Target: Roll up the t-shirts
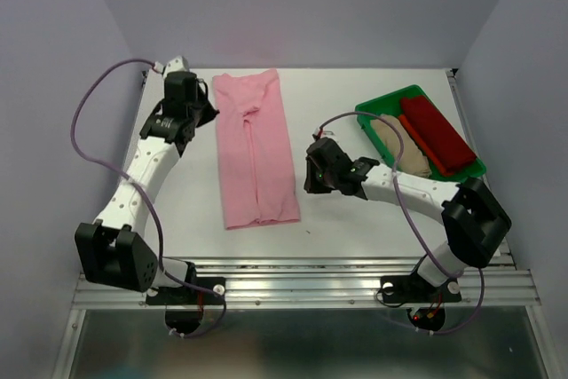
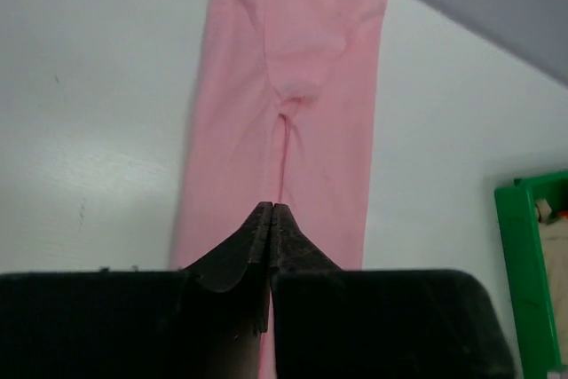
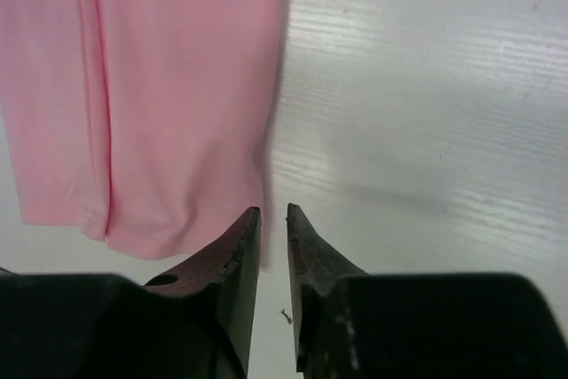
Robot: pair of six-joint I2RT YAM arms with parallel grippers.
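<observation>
A pink t-shirt lies on the white table as a long upright strip, its two sides folded in so that their edges meet along a middle line. Its far end is rumpled in the left wrist view, around a small fold. Left of the strip, in the top view, my left gripper hangs clear of the cloth; its fingertips come together with nothing visible between them. By the lower right edge of the shirt is my right gripper, its fingers slightly parted and empty.
A green basket at the right holds a folded beige cloth, a dark red one and an orange-red one. Bare table shows to the right of the shirt and along its left side.
</observation>
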